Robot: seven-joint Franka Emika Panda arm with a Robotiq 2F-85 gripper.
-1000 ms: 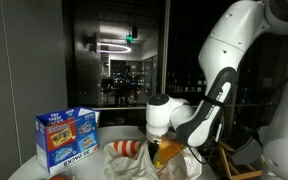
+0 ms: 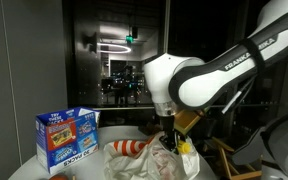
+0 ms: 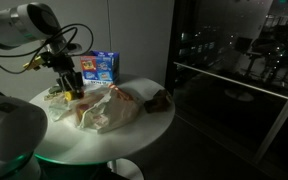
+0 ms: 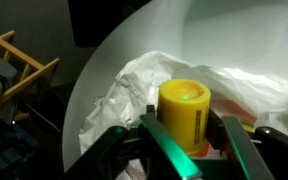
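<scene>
My gripper is shut on a yellow-orange cylinder with a round flat top (image 4: 187,100), seen from above in the wrist view. A crumpled white plastic bag (image 4: 134,90) spreads around and beneath it. From exterior view 1, yellow (image 2: 189,163) shows below the hand, in front of the bag (image 2: 124,162). In exterior view 2 the gripper (image 3: 68,90) is over the left side of the bag (image 3: 109,112), and an orange-yellow patch (image 3: 71,96) shows at it. The cylinder's lower part is hidden.
A blue snack box (image 2: 68,138) stands on the round white table (image 3: 149,128). An orange-and-white striped item (image 2: 127,147) lies by the bag. A dark object (image 3: 159,102) sits near the table's right edge. Wooden chair frames (image 2: 229,160) stand beyond the edge.
In exterior view 1 the arm and hand have swung to the right and look larger, closer to the camera. The yellow thing has shifted right with them. The blue box has stayed put.
</scene>
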